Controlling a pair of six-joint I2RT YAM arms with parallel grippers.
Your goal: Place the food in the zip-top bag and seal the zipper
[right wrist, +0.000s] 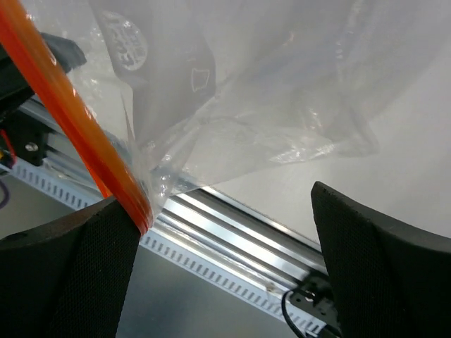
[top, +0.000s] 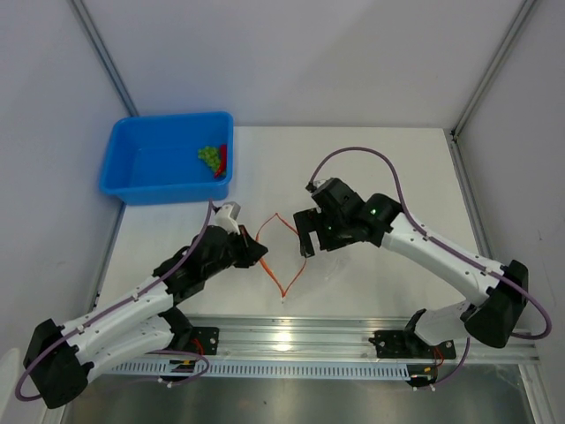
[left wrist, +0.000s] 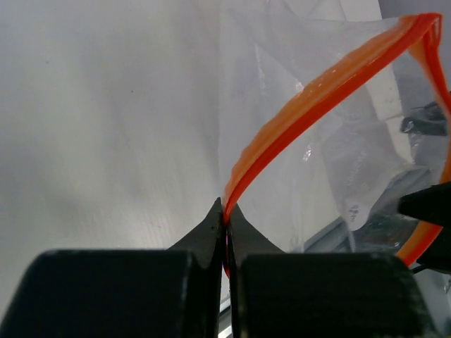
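Observation:
The clear zip top bag (top: 328,265) is held up by its rim over the table, its orange-edged mouth (top: 297,275) spread into a diamond. In the left wrist view, my left gripper is shut on the orange bag rim (left wrist: 296,113). My right gripper (top: 305,233) stands open at the mouth's other side. In the right wrist view, the orange strip (right wrist: 99,144) runs down against one finger (right wrist: 70,271), while the other finger is well apart. Green grapes (top: 209,157) and a red food item (top: 222,160) sit inside the blue bin (top: 166,193); no food shows in the bag.
The blue bin occupies the back left of the white table. Bare table (top: 397,159) stretches across the back right. A metal rail (top: 282,328) runs along the front edge, below the bag's mouth.

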